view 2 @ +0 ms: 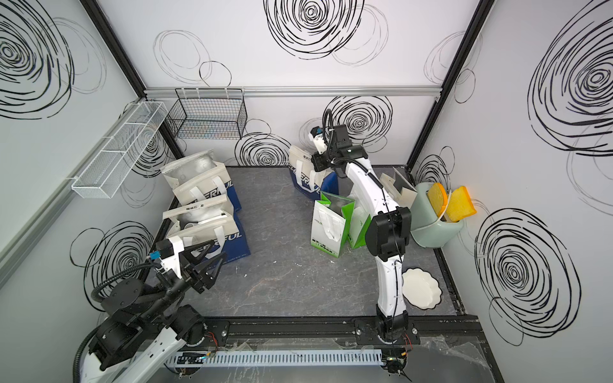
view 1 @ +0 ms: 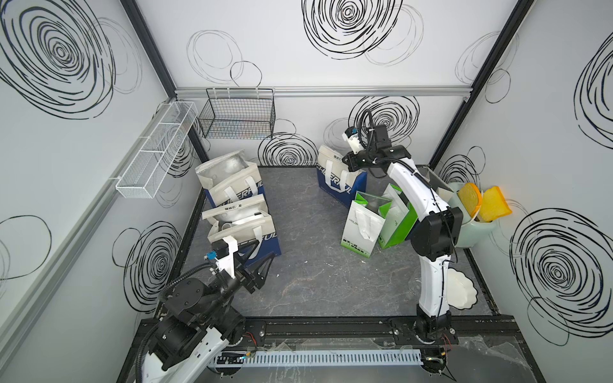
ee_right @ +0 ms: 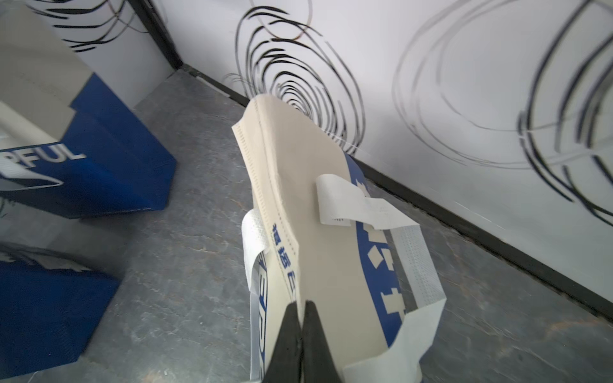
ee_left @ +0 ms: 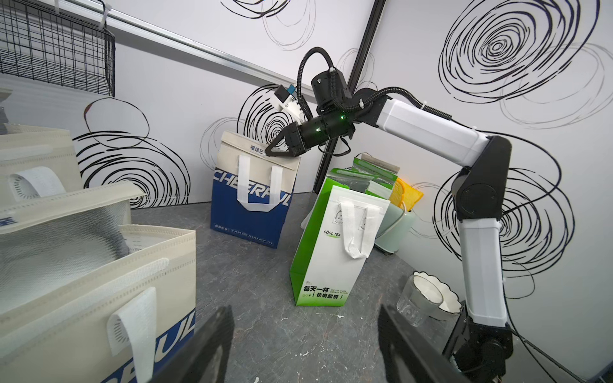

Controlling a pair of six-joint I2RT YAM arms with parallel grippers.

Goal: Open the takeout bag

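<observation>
A cream-and-blue takeout bag (view 1: 340, 180) with white handles is at the back of the floor, its top folded flat. My right gripper is shut on the near end of that folded top edge; in the right wrist view the bag (ee_right: 338, 249) stretches away from the fingers. Whether its base touches the floor is hard to tell. My left gripper stands open at the front left, with nothing between its fingers. Close to it is another cream-and-blue bag (ee_left: 95, 300), its top open on a silvery lining.
A second open cream-and-blue bag (view 1: 236, 183) stands behind that one at the left. White-and-green bags (view 1: 362, 229) and a pale bucket (view 2: 426, 220) with yellow items occupy the right. The middle floor (view 1: 300, 255) is clear.
</observation>
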